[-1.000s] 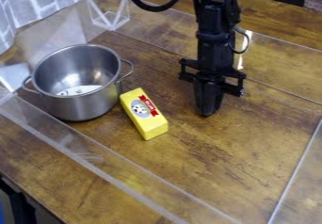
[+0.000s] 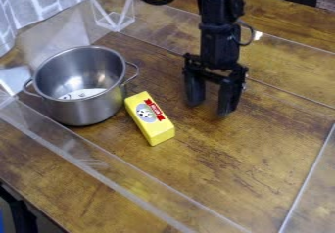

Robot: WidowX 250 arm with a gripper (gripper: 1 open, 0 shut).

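Observation:
My black gripper (image 2: 211,90) hangs low over the wooden table at the upper middle, its fingers apart and open, with nothing visible between them. To its lower left lies a yellow box (image 2: 149,118) with a red label and a round printed picture, apart from the gripper. A steel pot (image 2: 98,110) with two handles stands on the left, just beside the box, with something small and white on its floor.
The wooden table (image 2: 210,183) is clear in front and to the right. Transparent panels or edges run along the left and lower side. A small patch of light glare is beside the arm.
The arm has shifted slightly left, and the gripper's fingers look farther apart than a second ago. The box and pot have not moved.

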